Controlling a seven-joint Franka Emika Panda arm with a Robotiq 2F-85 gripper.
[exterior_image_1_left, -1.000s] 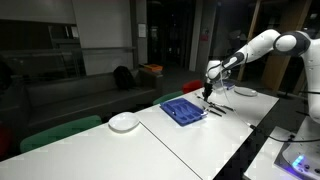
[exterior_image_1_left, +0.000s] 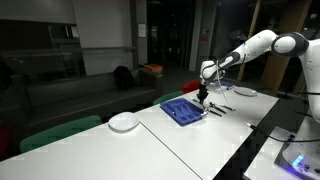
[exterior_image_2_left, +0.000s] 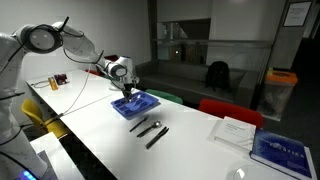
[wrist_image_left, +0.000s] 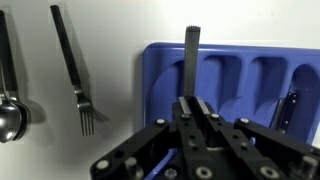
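Note:
My gripper is shut on a dark, flat utensil handle (wrist_image_left: 192, 45), which juts forward from between its fingers over the blue tray (wrist_image_left: 152, 78). The far end of that utensil is hidden by the gripper. In exterior view 2, the gripper (exterior_image_2_left: 127, 94) hangs over the blue tray (exterior_image_2_left: 148, 101). From exterior view 1 it appears near the right side of the tray (exterior_image_1_left: 182, 118). A fork (wrist_image_left: 80, 88) with a black handle and a spoon (wrist_image_left: 10, 118) lie on the white table, left of the tray in the wrist view.
Inside the tray a dark utensil (wrist_image_left: 288, 110) rests in a right-hand compartment. A white plate (exterior_image_1_left: 124, 122) stands apart on the table. Exterior view 2 has a white box and a blue-white package (exterior_image_2_left: 282, 150) to the right. The table's front middle is clear.
Over the last second my gripper has shifted slightly to the left in exterior view 1, toward the tray. The tray and plate have stayed put.

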